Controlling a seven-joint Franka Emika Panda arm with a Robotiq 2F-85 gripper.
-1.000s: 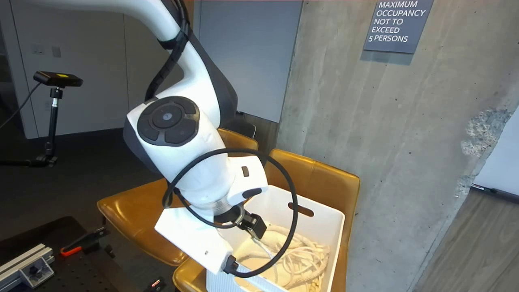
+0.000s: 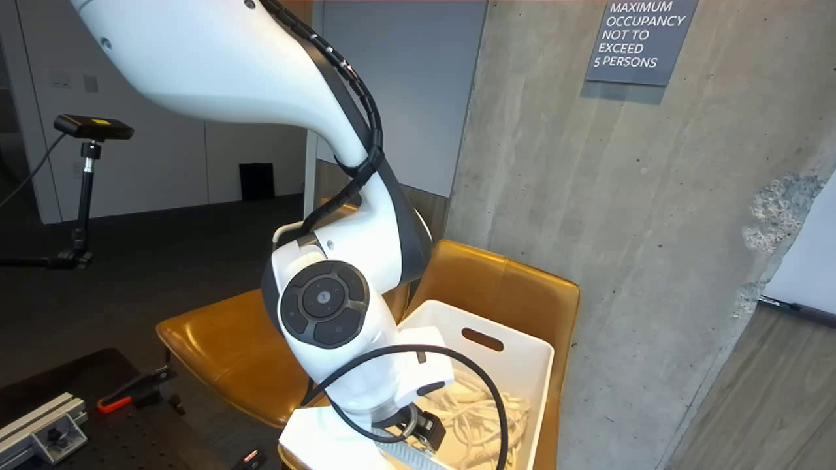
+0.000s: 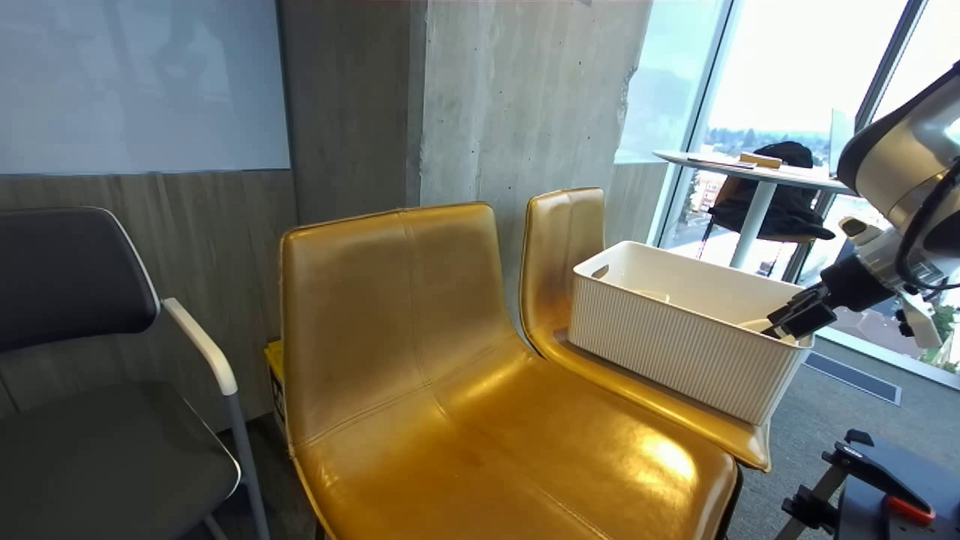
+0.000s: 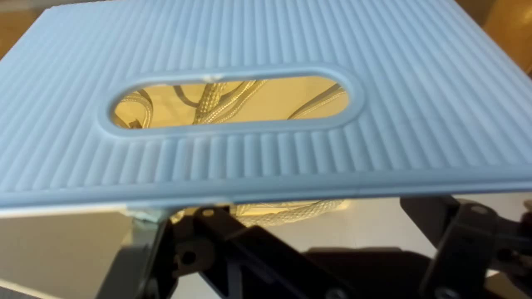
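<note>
A white ribbed bin holds several tangled pale ropes. Through the handle slot of its near end wall, and just below that wall's rim, braided rope shows in the wrist view. My gripper is open at this rim, its black fingers spread apart, with no rope seen held between them. From the side, the gripper reaches down over the bin's right end, its tips at about rim height. In exterior view 1 the forearm and a looping cable hide part of the bin.
The bin stands on a tan chair, a second tan chair beside it. Behind is a concrete wall. A dark table with a clamp lies at the lower left of exterior view 1.
My arm has come down and to the right in exterior view 1, bringing the gripper lower at the bin's near end. A pale strand below its fingers earlier no longer shows there.
</note>
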